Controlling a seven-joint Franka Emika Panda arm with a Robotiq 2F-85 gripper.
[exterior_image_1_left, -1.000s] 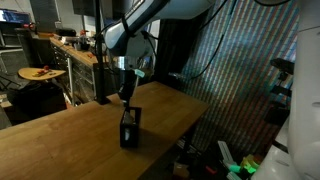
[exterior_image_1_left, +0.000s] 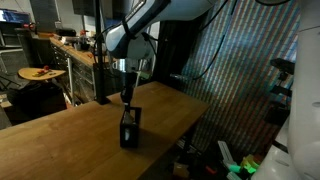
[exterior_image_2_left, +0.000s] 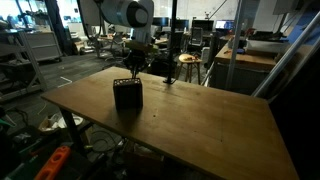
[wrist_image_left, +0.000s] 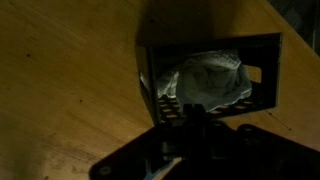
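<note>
A black open-topped basket (exterior_image_1_left: 130, 128) stands upright on the wooden table, close to its edge. The same basket (exterior_image_2_left: 127, 94) shows near the table's left part in exterior view 2. Inside it lies a crumpled pale grey cloth (wrist_image_left: 215, 80), seen from above in the wrist view. My gripper reaches in over the basket's near side, by the cloth. It is dark and shut, and nothing can be made out between its fingers. Whether the fingertips touch the cloth cannot be told.
Most of the wooden table (exterior_image_2_left: 205, 115) is bare, with wide free room beside the basket. A round stool (exterior_image_1_left: 42, 73) and a wooden cabinet stand in the background, off the table.
</note>
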